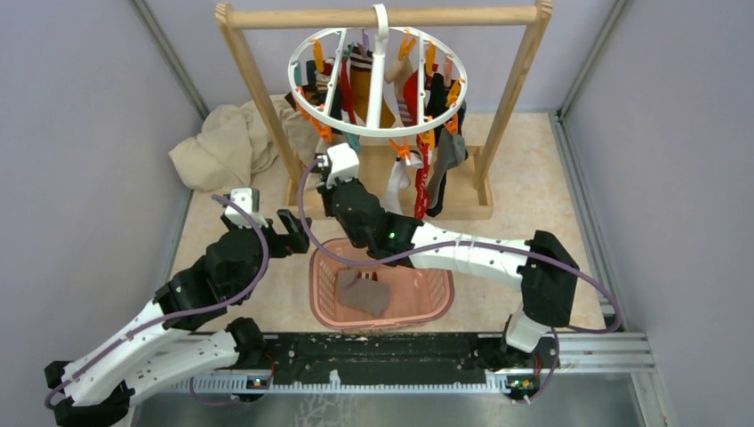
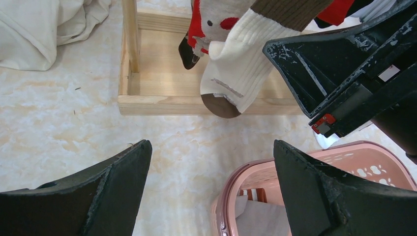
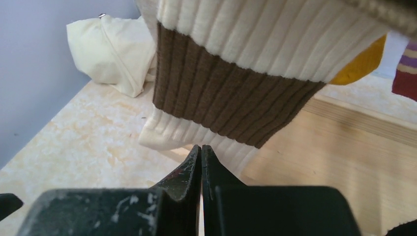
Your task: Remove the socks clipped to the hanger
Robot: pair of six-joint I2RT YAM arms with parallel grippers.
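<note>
Socks hang from orange clips on the white round hanger [image 1: 377, 130]. My right gripper [image 1: 324, 182] is raised just under the hanger's front left; in the right wrist view a brown-and-cream ribbed sock [image 3: 221, 93] fills the space before its fingertips, which appear together. In the left wrist view a cream sock [image 2: 238, 73] with brown cuff and toe hangs beside the right gripper's black body. My left gripper [image 1: 293, 233] waits lower left, its fingers wide apart with nothing between them. The pink basket [image 1: 425, 310] below holds a grey sock [image 1: 360, 294].
The wooden stand [image 1: 514, 80] carries the hanger. A beige cloth [image 1: 218, 151] lies on the floor at the back left. Bare floor [image 2: 74, 142] is free left of the basket. Side walls bound the area.
</note>
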